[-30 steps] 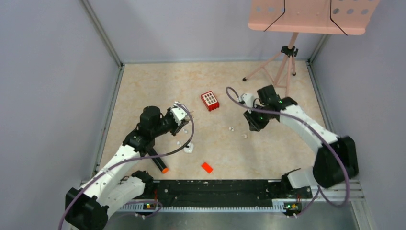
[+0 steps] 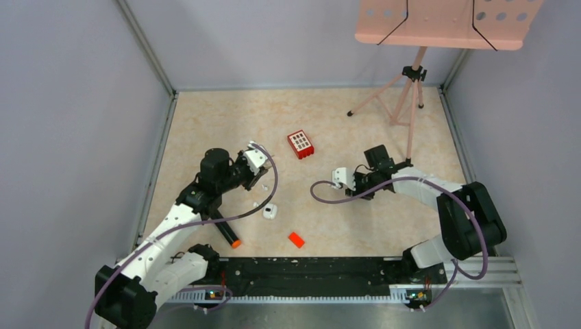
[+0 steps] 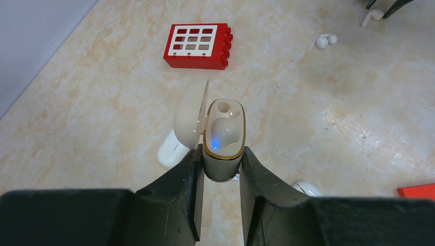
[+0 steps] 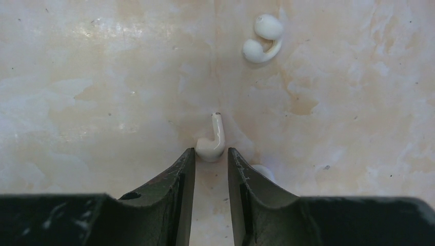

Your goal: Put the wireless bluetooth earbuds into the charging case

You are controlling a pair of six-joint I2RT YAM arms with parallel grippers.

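My left gripper holds the open charging case (image 3: pixel 221 169), its lid tilted left; a blue light glows in the cavity. In the right wrist view a white earbud (image 4: pixel 216 138) lies on the floor at the fingertips of my right gripper, which stands part open around its round end. A pair of small white pieces (image 4: pixel 264 36) lies just beyond it, and another pale piece (image 4: pixel 261 171) is partly hidden by the right finger.
A red block with a white grid (image 2: pixel 301 144) sits at the back centre. A white object (image 2: pixel 270 212), an orange block (image 2: pixel 297 240) and a black cylinder (image 2: pixel 226 229) lie in front. A pink tripod stand (image 2: pixel 414 96) occupies the back right. The middle floor is fairly clear.
My right arm has come down over the small earbud on the right. My left arm is nearly still.
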